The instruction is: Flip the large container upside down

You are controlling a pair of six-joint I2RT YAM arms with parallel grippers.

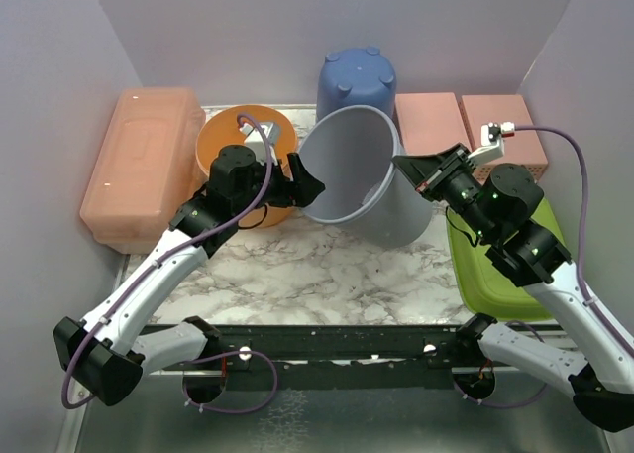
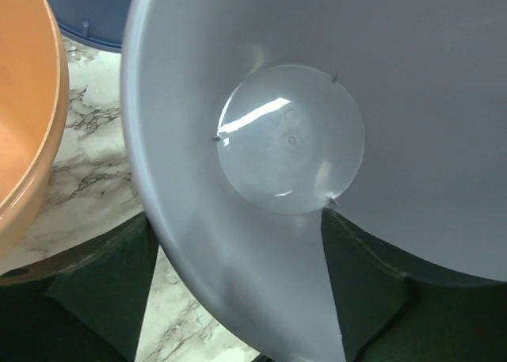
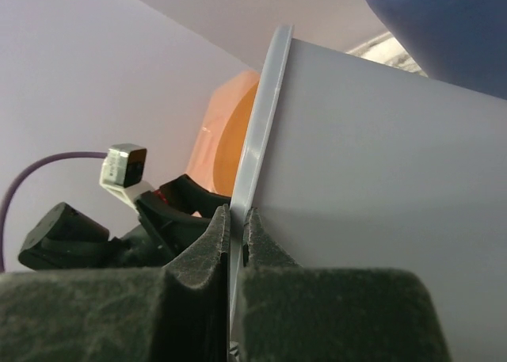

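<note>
The large grey container [image 1: 396, 215] is tipped on its side in mid-scene, its mouth toward the upper left. My right gripper is shut on its rim, which runs up between the fingertips in the right wrist view. My left gripper [image 1: 305, 175] is open at the mouth's left edge. In the left wrist view its fingers [image 2: 87, 291] straddle the container's near rim, with the clear round bottom [image 2: 289, 140] visible inside.
An orange bucket [image 1: 213, 136] and pink box [image 1: 139, 175] are at the left, a blue container [image 1: 355, 81] at the back. Pink baskets [image 1: 495, 126] and a green tray [image 1: 480, 284] are on the right. The marble front [image 1: 297, 284] is clear.
</note>
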